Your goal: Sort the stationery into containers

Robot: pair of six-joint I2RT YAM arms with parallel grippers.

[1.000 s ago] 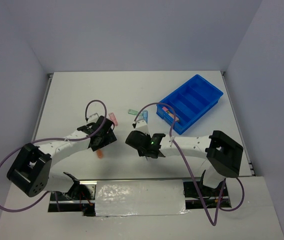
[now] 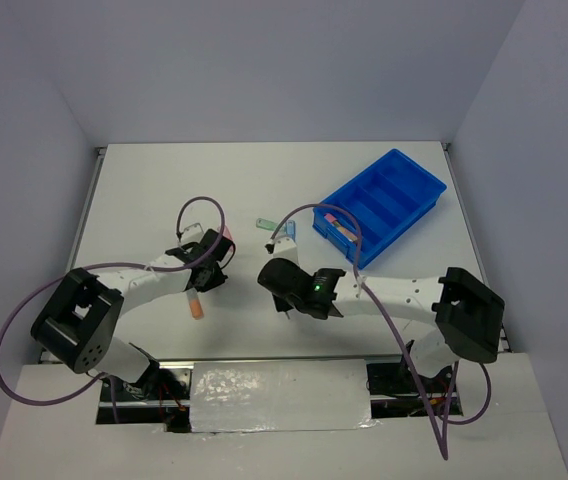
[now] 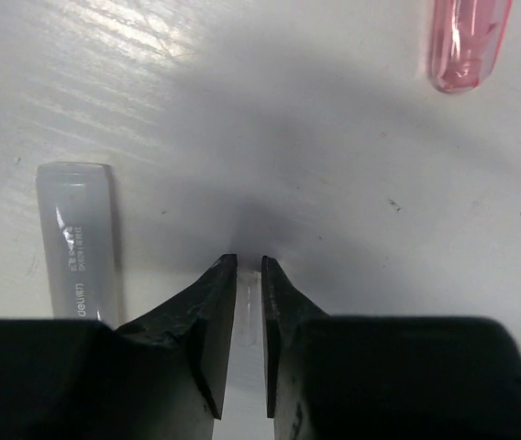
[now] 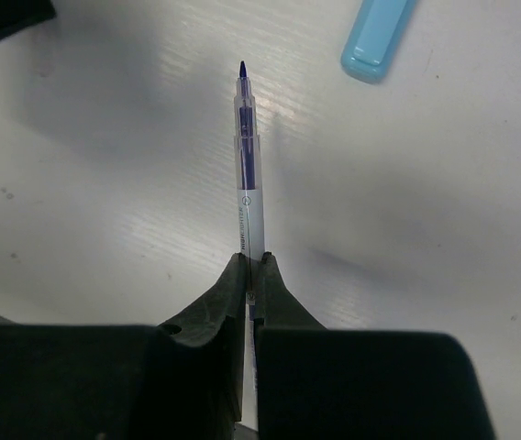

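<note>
In the right wrist view a slim pen [image 4: 250, 206] with a white barrel and blue tip is clamped between the fingertips of my right gripper. My left gripper is low over the table, its fingertips parted by a narrow gap. A small clear strip [image 3: 248, 312] shows in that gap; whether it is touched cannot be told. Left of the fingers lies a grey translucent stick [image 3: 77, 240], orange at its other end [image 2: 196, 308] in the top view. A pink stick [image 3: 467, 41] lies farther off. The blue compartment box [image 2: 425, 210] stands at the back right.
A light-blue stick [image 4: 377, 38] and a green one [image 2: 265, 224] lie between the arms and the box. Pink and orange pieces [image 2: 343, 228] sit in the box's near-left compartment. The back left of the table is bare.
My left gripper's fingers have drawn closer together, and the left arm has shifted slightly right. The right arm has moved a little to the right with the pen.
</note>
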